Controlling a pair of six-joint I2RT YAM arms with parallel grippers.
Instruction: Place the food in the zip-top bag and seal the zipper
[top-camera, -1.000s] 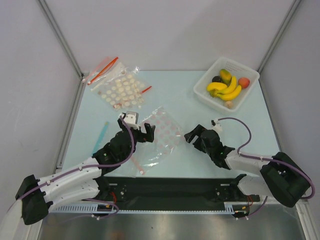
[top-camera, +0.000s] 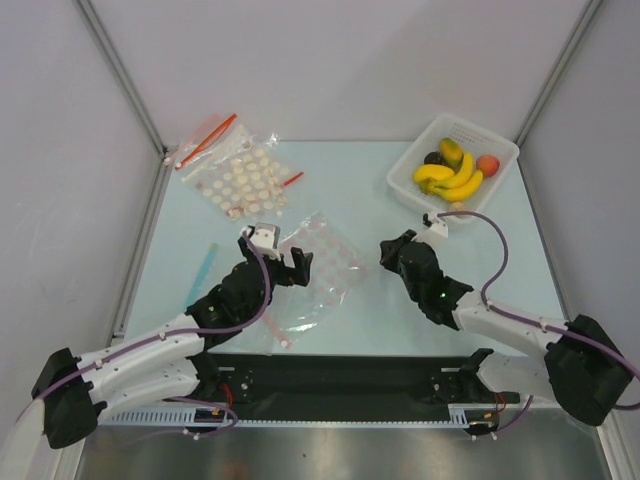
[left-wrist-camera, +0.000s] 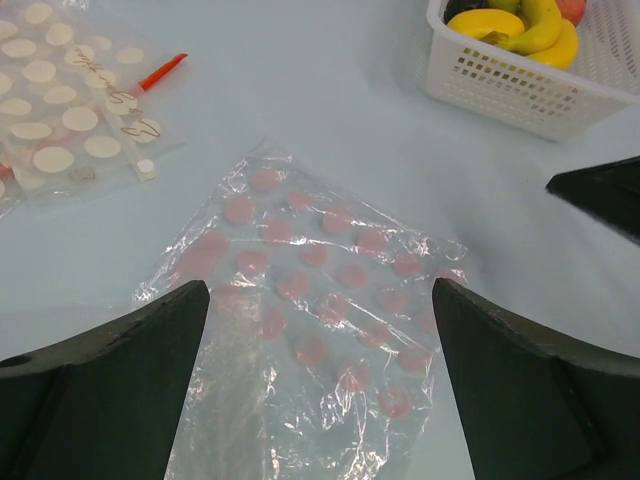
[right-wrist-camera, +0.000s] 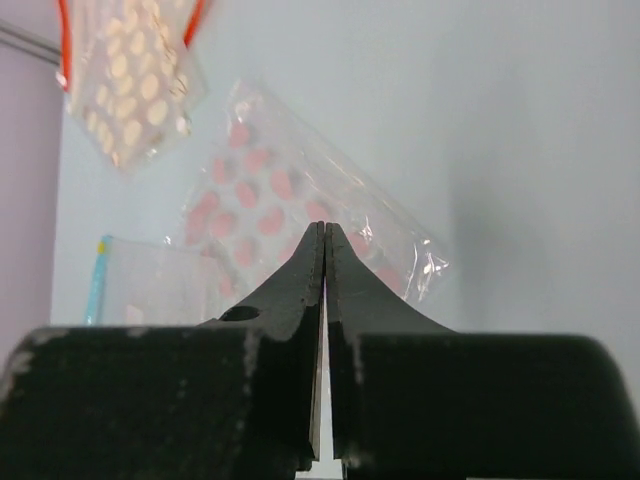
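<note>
A clear bag with pink dots (top-camera: 325, 262) lies flat in the middle of the table. Its far right edge looks slightly raised in the right wrist view. My left gripper is open above this bag, with nothing between its fingers. The right gripper is shut, its tips pressed together and empty; the pink-dotted bag (right-wrist-camera: 265, 195) lies outside them. From above, the right gripper (top-camera: 386, 252) is just right of the bag's right corner. Food sits in a white basket (top-camera: 401, 178): bananas (top-camera: 462, 186), a red fruit (top-camera: 488, 165), a mango (top-camera: 451, 151) and a dark fruit.
At the back left lie bags with white dots (top-camera: 245, 180) and red zip strips (top-camera: 206, 142). A blue-edged bag (right-wrist-camera: 98, 283) lies left of the pink-dotted one. Bare table stretches between the pink-dotted bag and the basket, and along the right side.
The right gripper was open a second ago. It went left to the bag's right corner, and has since closed and risen up and toward the back. Its fingers missed the pink-dotted bag at that corner and came together with nothing between them. The bag and left arm look unmoved.
</note>
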